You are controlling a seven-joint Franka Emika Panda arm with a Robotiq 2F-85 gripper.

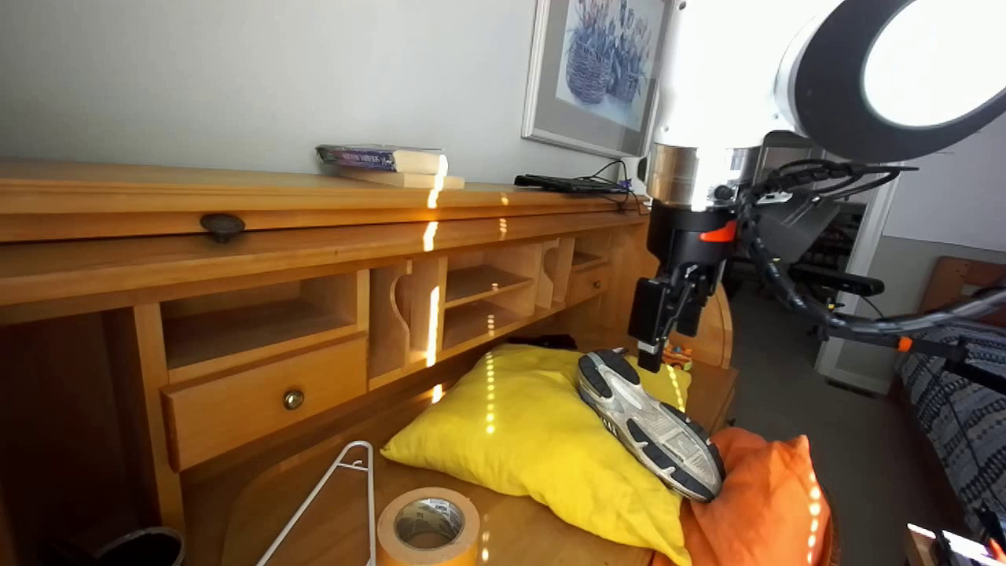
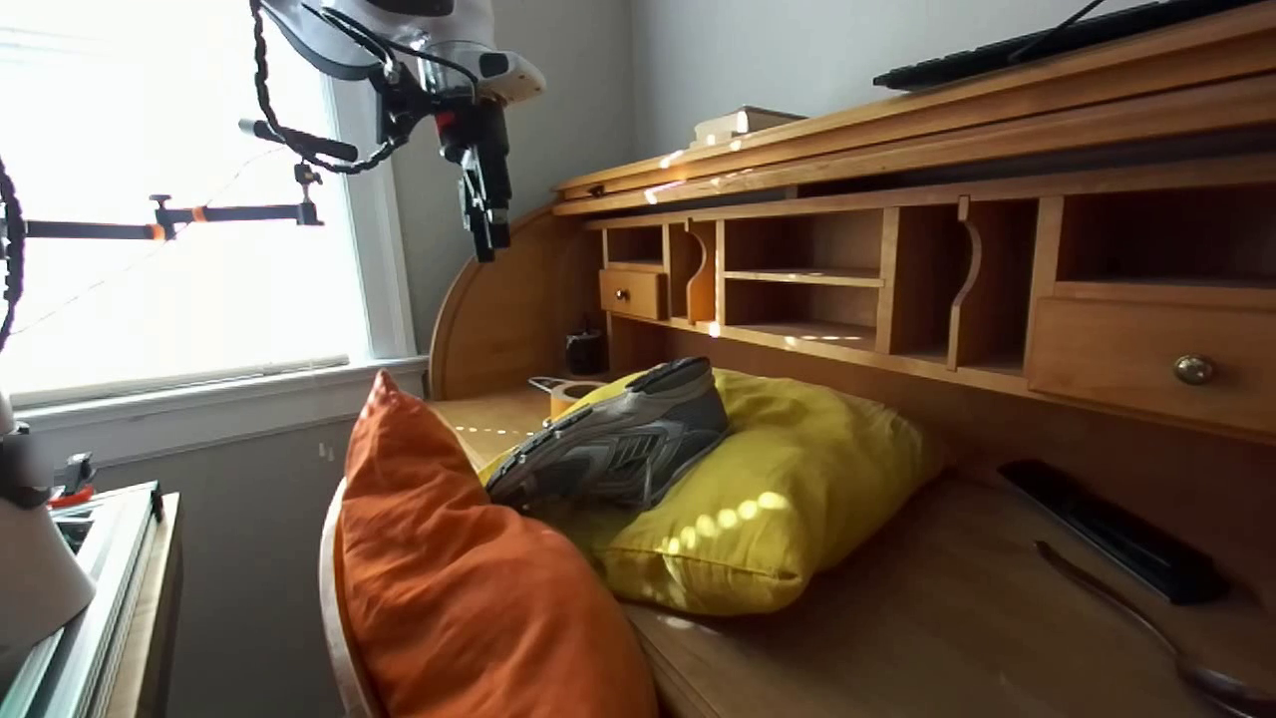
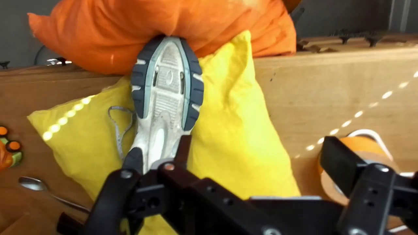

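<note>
A grey and white running shoe (image 1: pixel 651 424) lies tipped over, its sole showing, across a yellow pillow (image 1: pixel 528 415) and against an orange pillow (image 1: pixel 764 490). Above the pillows hangs my gripper (image 1: pixel 665 354), clear of everything. In the wrist view its two fingers stand wide apart, with nothing held; one finger (image 3: pixel 183 150) overlaps the near end of the shoe (image 3: pixel 166 90) from the camera's angle. Exterior view 2 shows the gripper (image 2: pixel 487 245) well above the shoe (image 2: pixel 622 437), with air between them.
A roll of tape (image 1: pixel 427 528) and a white hanger (image 1: pixel 325 495) rest on the desk. A spoon (image 3: pixel 51 194) and an orange toy (image 3: pixel 8 148) lie beyond the yellow pillow. Desk cubbies and drawers (image 1: pixel 269 396) line the back; books (image 1: pixel 387 165) sit on top.
</note>
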